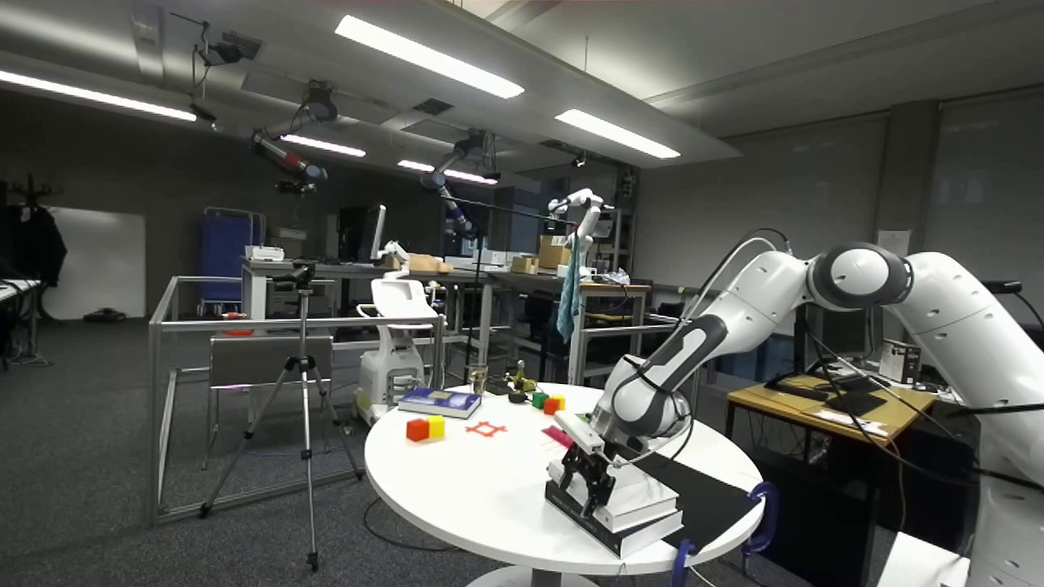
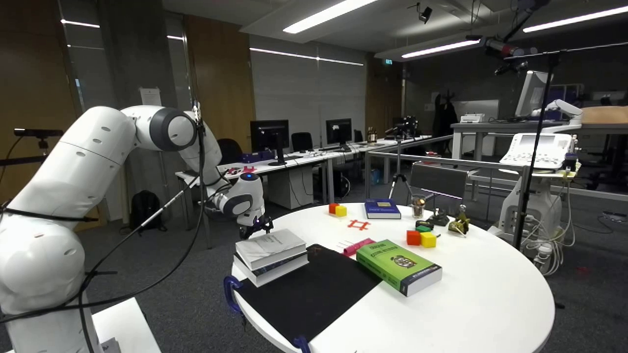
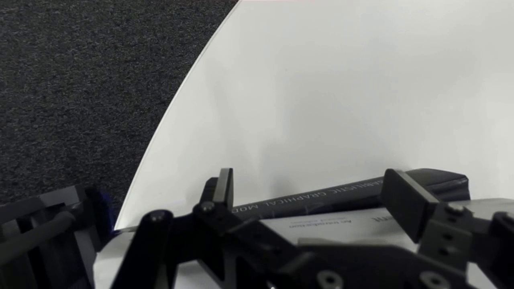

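Observation:
Two thick books lie stacked on the round white table [image 1: 460, 499]. The upper white book [image 2: 271, 247] sits on a dark-covered book [image 2: 276, 268]. In the wrist view the dark book's spine [image 3: 313, 201] carries the words "Graphical Mod…". My gripper is over the stack's spine side, its fingers spread wide. The fingers [image 3: 407, 204] stand apart with the spines crossing below and between them; whether they touch the books cannot be told. From the first exterior view the gripper [image 1: 577, 494] appears close against the stack; from the second, the gripper [image 2: 257, 226] is partly hidden behind the books.
A black mat [image 2: 315, 294] lies beside the stack, clamped by blue clamps [image 2: 232, 292]. Further off are a green book [image 2: 397, 264], a blue book [image 2: 382, 208], a pink object [image 2: 357, 246] and several coloured cubes [image 1: 426, 429]. Bare tabletop lies beyond the spines.

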